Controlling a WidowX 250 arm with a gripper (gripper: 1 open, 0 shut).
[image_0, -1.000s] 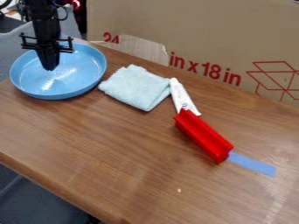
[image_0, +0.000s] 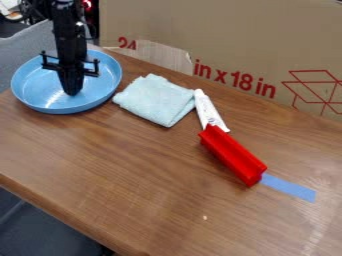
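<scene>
The black gripper (image_0: 71, 84) reaches down into the blue round tray (image_0: 35, 92) at the upper left, its tip low over the tray's floor. It looks shut, with nothing visible between its fingers; whether it touches the floor of the tray is not clear. Right of the tray lies a folded pale blue cloth (image_0: 156, 98). A red object with a long oblong shape (image_0: 233, 154) lies farther right, with a white item (image_0: 207, 110) behind it and a light blue strip (image_0: 289, 187) at its front end.
A large cardboard box (image_0: 241, 40) stands along the back of the wooden table (image_0: 160, 190). The front of the table is clear. The table's front left edge drops to a dark area.
The gripper has come down from above the tray's back part into the tray, moving a little to the right. The other objects have stayed in place.
</scene>
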